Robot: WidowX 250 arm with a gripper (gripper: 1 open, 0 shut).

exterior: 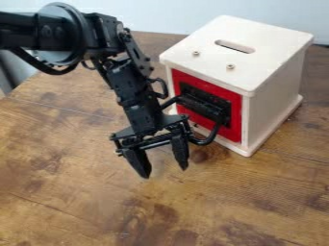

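My black gripper [160, 159] hangs over the wooden table, pointing down, in front and to the left of a box. Its two fingers stand apart with nothing visible between them. The pale wooden box [267, 101] has a slot in its top and a red front panel [187, 75] carrying a black latch or keypad piece [214, 108], partly hidden by my arm and a cable.
The wooden table [77, 202] is clear at the front and left. A white wall and the table's back edge show at the upper left, behind my arm.
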